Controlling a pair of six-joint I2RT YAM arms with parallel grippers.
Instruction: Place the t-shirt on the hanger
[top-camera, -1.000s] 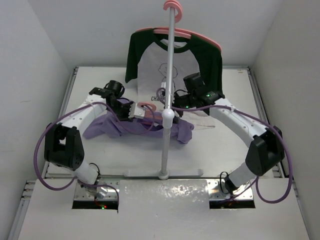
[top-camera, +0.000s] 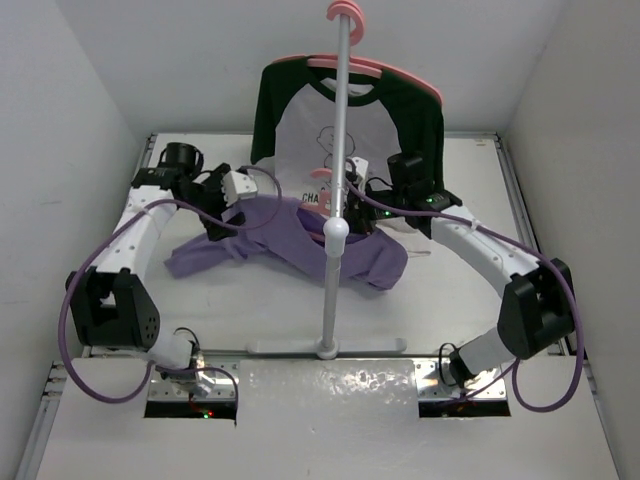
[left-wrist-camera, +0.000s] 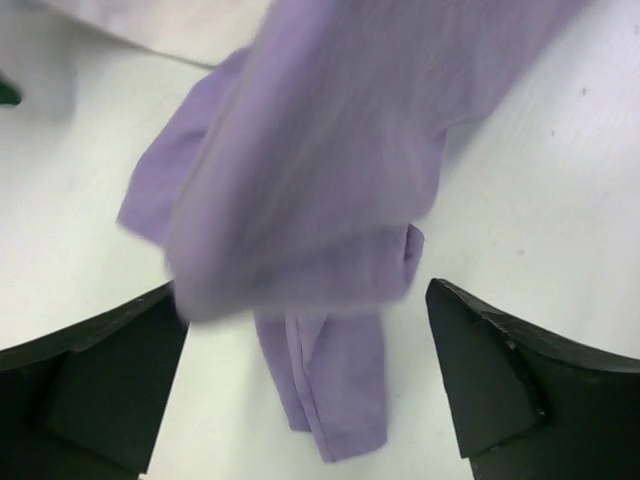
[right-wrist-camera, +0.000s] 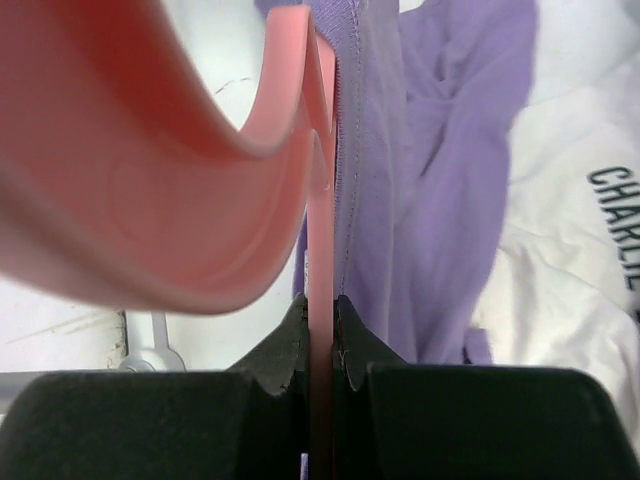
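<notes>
A purple t-shirt (top-camera: 280, 240) lies bunched across the middle of the table, its left part trailing out flat. My left gripper (top-camera: 225, 210) is open over that left part; in the left wrist view blurred cloth (left-wrist-camera: 310, 170) shows beyond its fingertips. My right gripper is shut on a pink hanger (right-wrist-camera: 270, 200), behind the pole at centre in the top view. Purple fabric hangs along the hanger beside it.
A vertical rack pole (top-camera: 340, 110) stands in front, on a foot (top-camera: 285, 346). A green-and-white shirt (top-camera: 420, 130) hangs at the back. Bare table shows at both sides.
My left gripper has moved left, away from the middle and the hanger. The right arm has shifted slightly, and the purple shirt's right part now reaches further right.
</notes>
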